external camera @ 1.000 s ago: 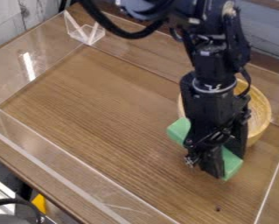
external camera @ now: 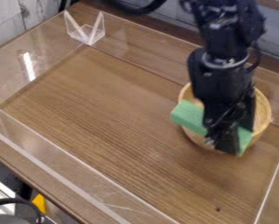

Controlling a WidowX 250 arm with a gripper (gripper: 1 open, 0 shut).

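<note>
The black gripper point(external camera: 212, 133) reaches down from the top right, shut on a light green object point(external camera: 200, 122), apparently a block or sponge, which it holds over a round tan bowl point(external camera: 257, 108). The gripper's body hides much of the bowl, and the fingertips are partly lost against the object.
A wooden tabletop point(external camera: 89, 114) fills most of the view, clear on the left and centre. A clear V-shaped plastic item point(external camera: 86, 28) stands at the back left. A wall runs along the back right. Black and yellow hardware shows at the bottom left.
The gripper and green object have moved up and slightly back, from in front of the bowl to over it.
</note>
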